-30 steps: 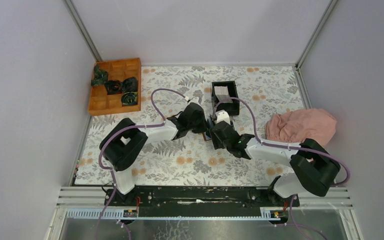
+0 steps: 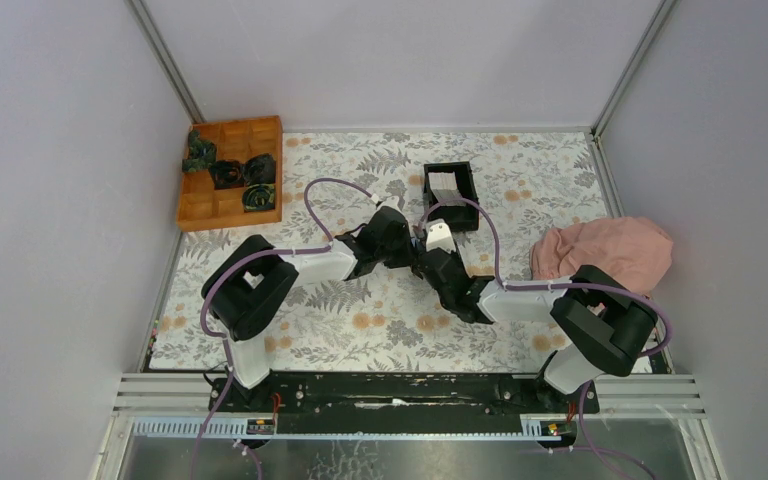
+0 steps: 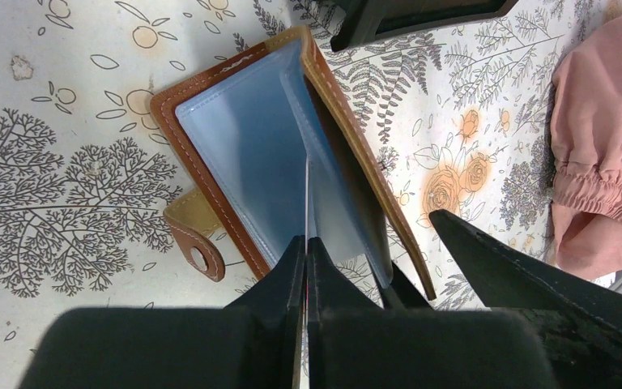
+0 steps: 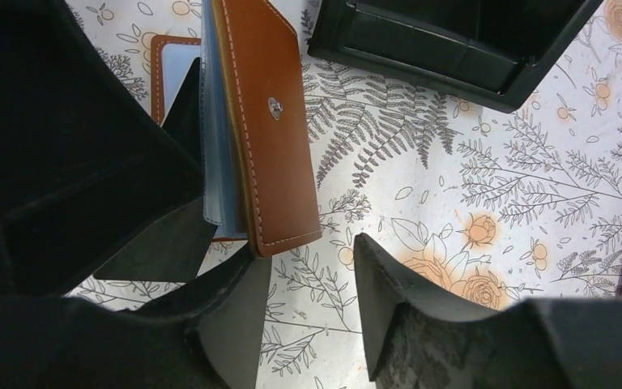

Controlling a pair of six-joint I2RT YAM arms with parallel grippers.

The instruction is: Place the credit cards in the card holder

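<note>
The leather card holder (image 3: 202,154) lies open under both grippers, its blue plastic sleeves (image 3: 247,146) showing and one brown cover (image 4: 279,162) standing raised. My left gripper is shut, its tips over the sleeves at the edge of a lifted sleeve. My right gripper is part open at the near end of the raised cover, one finger partly behind that cover's edge; whether it touches is unclear. In the top view both grippers meet mid-table and hide most of the holder.
A black box with pale cards inside (image 2: 443,182) stands just behind the grippers. A wooden compartment tray (image 2: 207,205) sits back left, a pink cloth (image 2: 600,250) at the right. The front-left and back-right table areas are clear.
My right arm has moved left and slightly back, closer in to the card holder. The left arm has barely moved.
</note>
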